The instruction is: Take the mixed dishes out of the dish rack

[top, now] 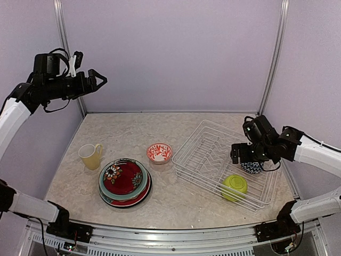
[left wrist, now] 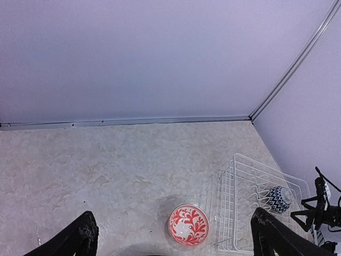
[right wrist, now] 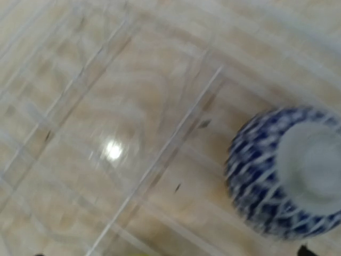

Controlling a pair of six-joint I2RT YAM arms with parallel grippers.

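A white wire dish rack [top: 200, 154] stands on the right of the table. In it lie a green bowl [top: 234, 186] and a blue-and-white patterned bowl [right wrist: 256, 176], which shows its pale base. My right gripper [top: 235, 153] is open over the rack, left of the patterned bowl, with nothing between its fingers. On the table are a yellow mug [top: 89, 157], a stack of plates [top: 122, 178] with a red flowered one on top, and a red-and-white bowl [top: 160, 153]. High at the back left, my left gripper [top: 99, 80] hangs open and empty, clear of the mug.
Bare table [top: 176, 197] lies between the plates and the rack, and more free room shows along the back. The rack's wire rim rises around the two bowls. Walls close off the back and both sides.
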